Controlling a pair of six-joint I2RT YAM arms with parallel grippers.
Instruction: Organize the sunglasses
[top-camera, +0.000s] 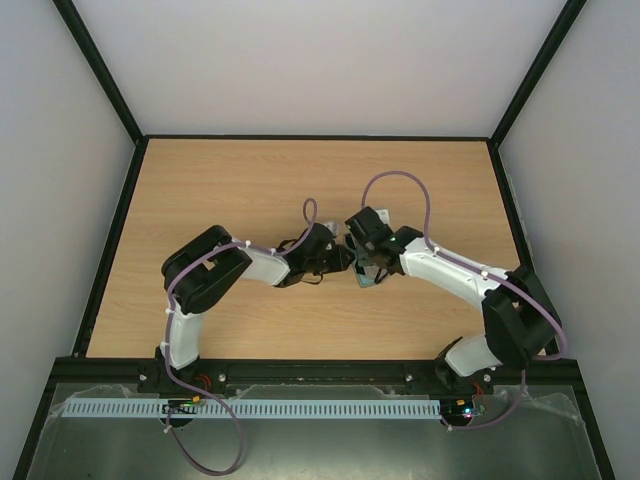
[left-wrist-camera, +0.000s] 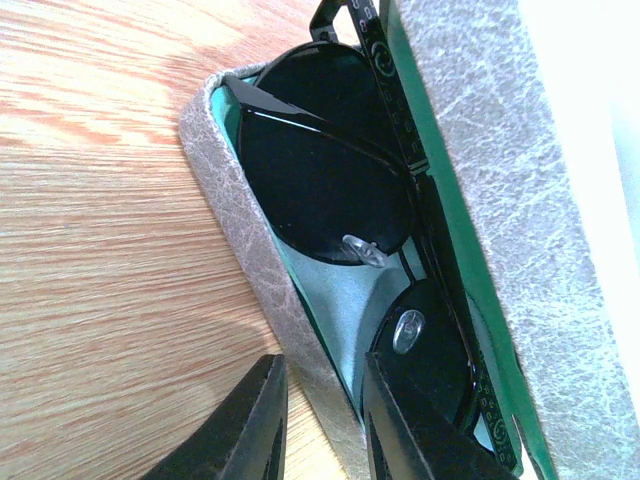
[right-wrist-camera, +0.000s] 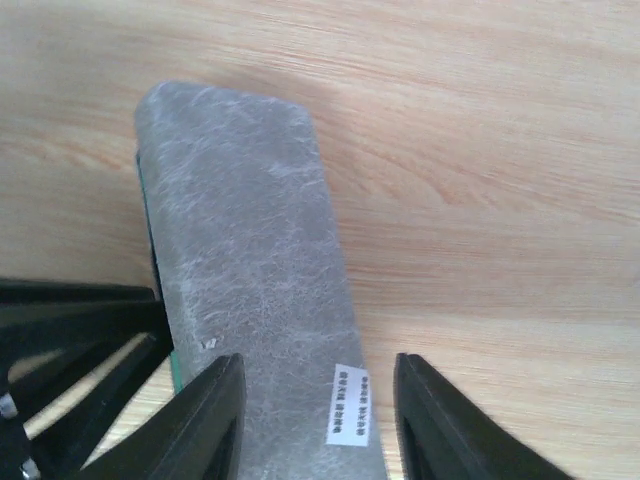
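Observation:
Dark folded sunglasses (left-wrist-camera: 320, 185) lie inside a grey case (left-wrist-camera: 255, 235) with a teal lining, seen in the left wrist view. The case's lid (left-wrist-camera: 500, 190) is partly raised over them. My left gripper is open at the case's near rim, one finger overlapping that rim. In the right wrist view the lid's grey outer face (right-wrist-camera: 250, 220) shows, with a small white label. My right gripper stands part open, one fingertip over the lid's face and the other just past its edge. Black fingers of the left gripper show at the lid's left edge.
Both arms meet near the middle of the table (top-camera: 230, 180), hiding most of the case in the top view. Bare wood lies behind and in front of them. Walls enclose the table at the back and sides.

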